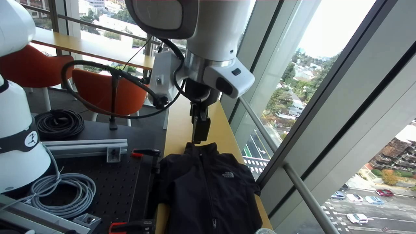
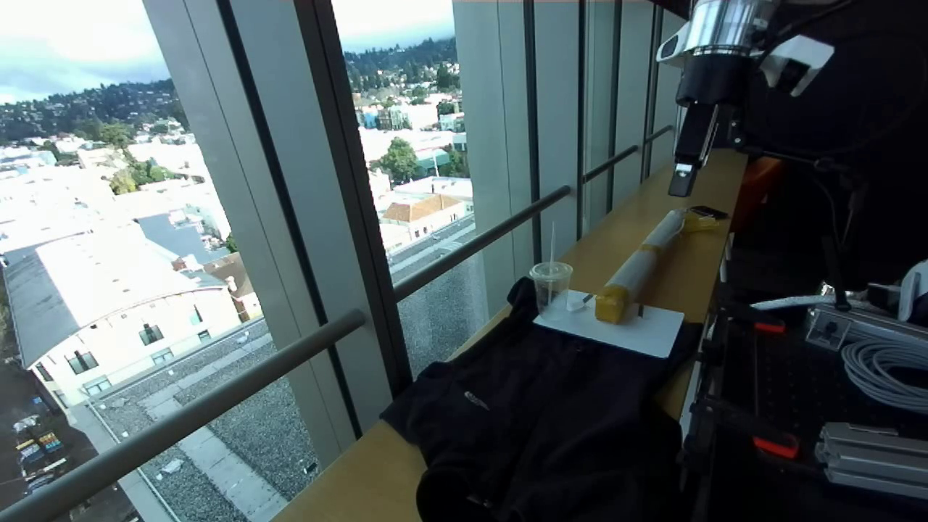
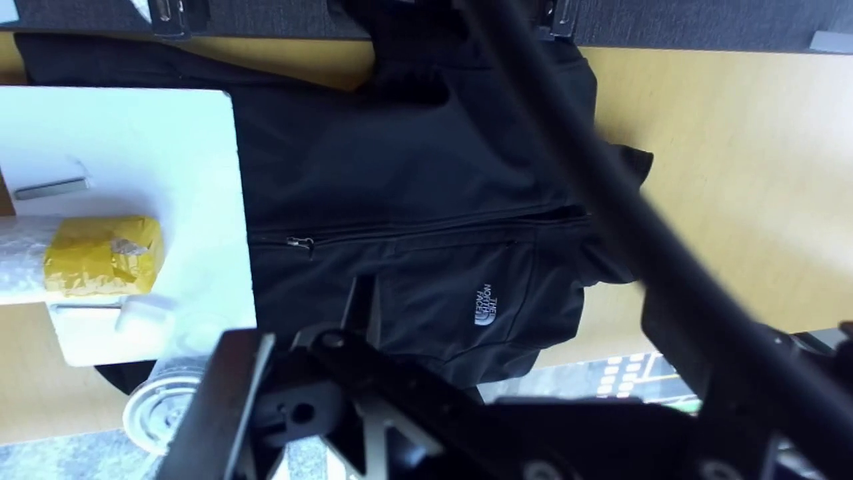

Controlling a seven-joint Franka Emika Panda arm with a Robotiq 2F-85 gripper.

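Observation:
A black zip-up jacket (image 1: pixel 191 187) with a white chest logo lies flat, front up, along the wooden counter (image 1: pixel 180 134). In exterior view 1 my gripper (image 1: pixel 198 142) points down and appears just above its collar end, apart from the cloth. Its two fingers are separated in the wrist view, where the gripper is open with nothing held. From the other side, exterior view 2 has the gripper (image 2: pixel 683 181) high over the counter, with the jacket (image 2: pixel 557 409) nearer the camera. One sleeve is partly hidden by the counter's edge.
At the jacket's hem rest a white board (image 2: pixel 657 335), a yellow-taped wrapped roll (image 2: pixel 639 261) and a clear cup with a straw (image 2: pixel 550 283). Windows and a rail (image 1: pixel 259 126) border one side. Clamps (image 1: pixel 146 152) and a black bench border the other.

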